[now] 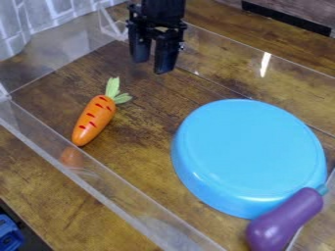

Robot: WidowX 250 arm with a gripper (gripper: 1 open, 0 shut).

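Note:
My black gripper (pixel 153 51) hangs at the top centre of the camera view, its two fingers apart with nothing seen between them. Below and left of it an orange toy carrot (pixel 96 118) with green leaves lies on the wooden surface. A large blue dome-shaped object (pixel 246 155) fills the right side, and a purple eggplant (pixel 283 221) lies at its lower right edge.
Clear plastic walls (pixel 78 182) border the wooden area, running along the left and lower side. Bare wood lies in the middle, between the gripper, carrot and blue object, and at the upper right. A small blue item sits at the bottom left corner.

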